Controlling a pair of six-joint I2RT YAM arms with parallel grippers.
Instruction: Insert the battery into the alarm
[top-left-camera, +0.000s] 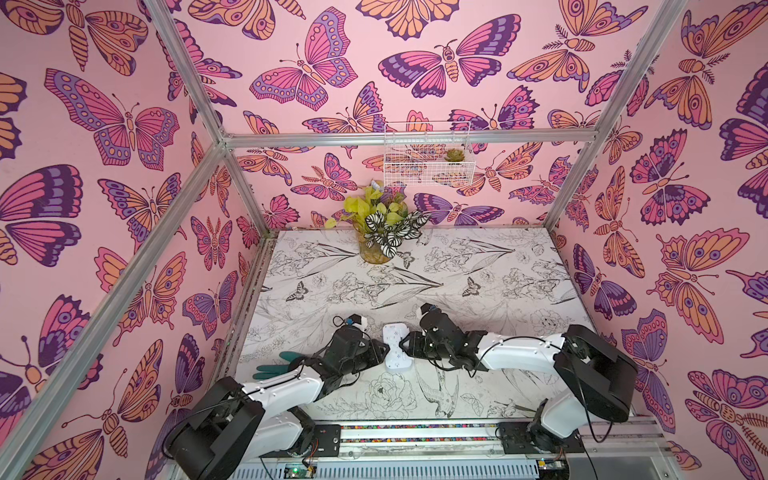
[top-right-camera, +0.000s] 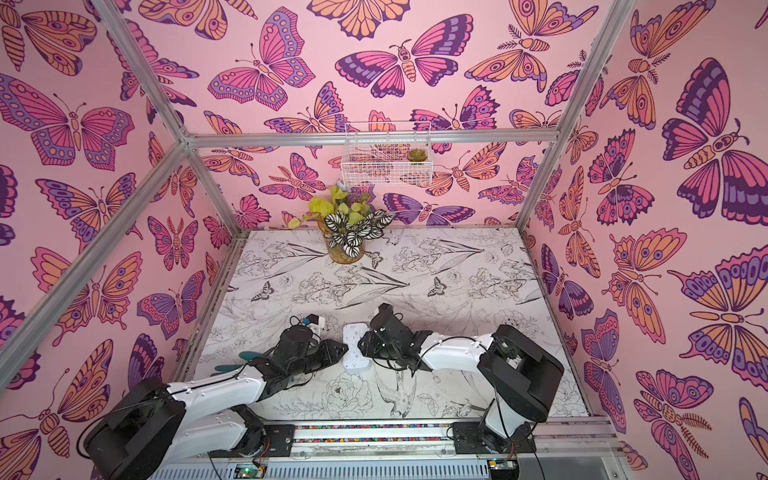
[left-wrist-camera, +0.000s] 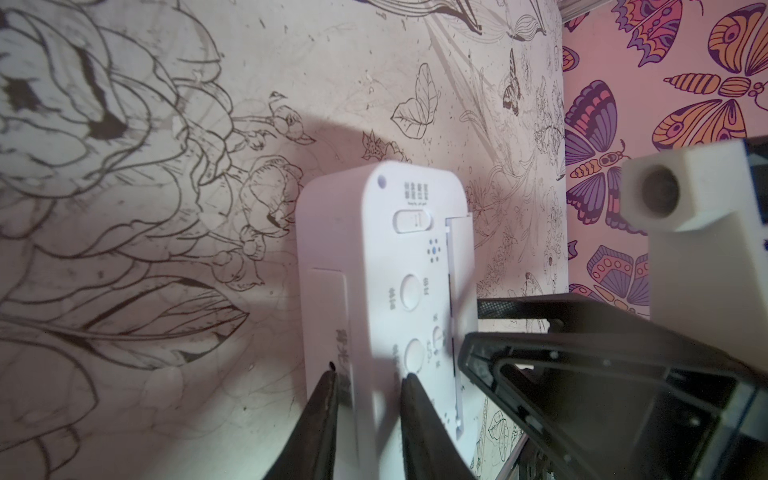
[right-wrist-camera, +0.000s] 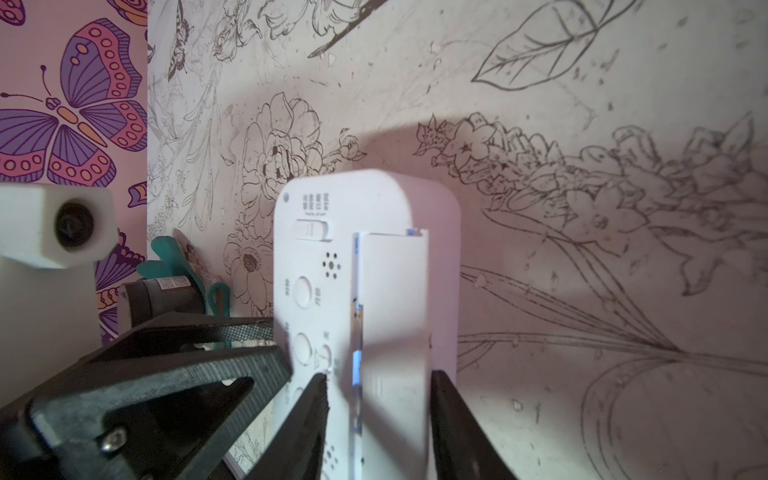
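The white alarm rests on the table between both grippers, seen close in both wrist views. My left gripper is shut on the alarm's near side. In the right wrist view a long white cover piece lies along the alarm's side, with blue showing at its edge. My right gripper is open around that piece, its dark fingertips at the alarm. Whether a battery is inside cannot be told.
A potted plant stands at the back of the table. Teal gloves or tools lie at the front left. The back half is mostly clear.
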